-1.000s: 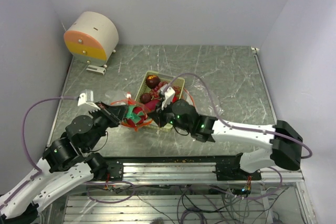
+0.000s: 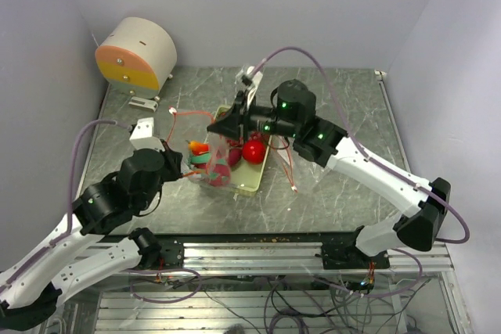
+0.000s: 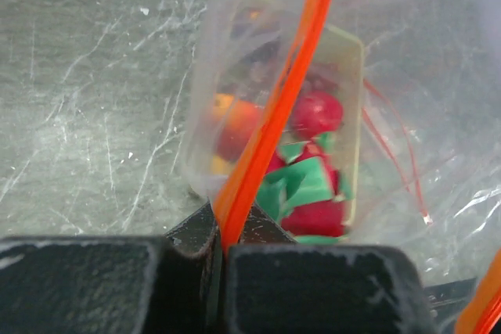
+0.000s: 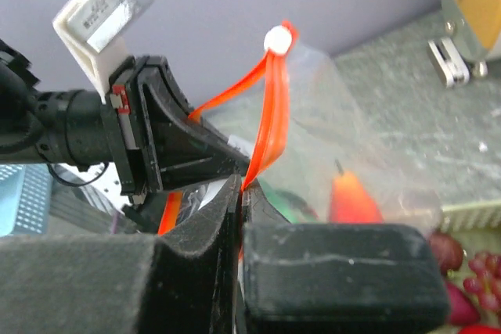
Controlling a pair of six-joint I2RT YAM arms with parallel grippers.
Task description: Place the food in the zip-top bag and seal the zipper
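Note:
A clear zip bag [image 4: 329, 115] with orange zipper [image 4: 270, 115] hangs between my grippers, red, orange and green food [image 4: 352, 201] seen through it. My left gripper [image 2: 176, 158] is shut on the orange zipper edge. My right gripper [image 2: 219, 127] is shut at the other side of the opening, the orange zipper strip running to its fingertips. A pale green basket [image 2: 249, 179] beneath holds a tomato [image 2: 254, 152], grapes and other produce, partly hidden by the bag and right arm.
A white and orange bread box [image 2: 137, 52] stands back left. Another bag with a red zipper [image 2: 286, 166] lies right of the basket. The counter is clear at the right.
Both grippers have risen from low over the basket, the right moving toward the back, the left also shifting left, lifting and stretching the bag upright.

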